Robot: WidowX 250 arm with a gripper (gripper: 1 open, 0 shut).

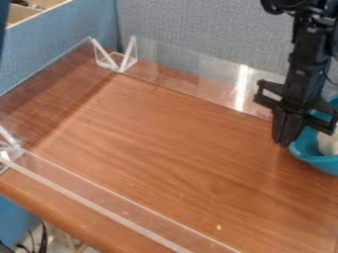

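Note:
My black gripper (284, 133) hangs at the right side of the camera view, fingertips pointing down beside the left rim of a blue bowl (314, 162). Its fingers are close together, shut, with nothing seen between them. A white object (327, 143) sits in the bowl, partly hidden by the gripper and cut off by the frame edge.
The wooden table (145, 148) is bare across the middle and left. Clear plastic barriers with white corner brackets (117, 59) run along its edges. Blue and grey padded walls stand behind, and cables show at the lower left.

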